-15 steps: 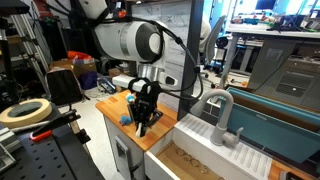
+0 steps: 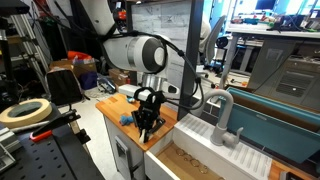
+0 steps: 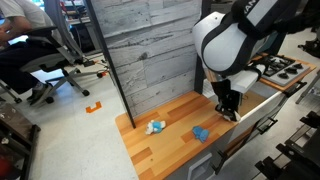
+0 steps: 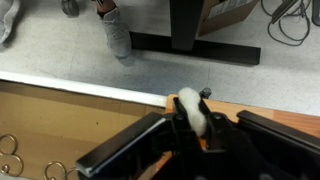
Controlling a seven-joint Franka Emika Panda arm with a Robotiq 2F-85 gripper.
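Note:
A small white rounded object point(image 4: 190, 108) shows between the black fingers in the wrist view. My gripper point(image 2: 146, 133) is shut on it, low over the wooden counter point(image 2: 160, 119) near the counter's front edge. In exterior view 2 the gripper point(image 3: 231, 113) is beside the open drawer, and the arm hides most of what it holds. What the white object is cannot be told. Whether it touches the counter is unclear.
The open drawer point(image 2: 182, 172) right of the gripper holds several metal rings. A blue item point(image 3: 200, 134) and a blue-and-white one point(image 3: 155, 127) lie on the counter. Behind the drawer stand a grey faucet point(image 2: 222, 110) and a white drying rack point(image 2: 205, 133). The counter's left part holds the two blue items.
The gripper has shifted slightly at the counter's front edge, and less of the white object shows in exterior view 1. The drawer and the blue items look unmoved.

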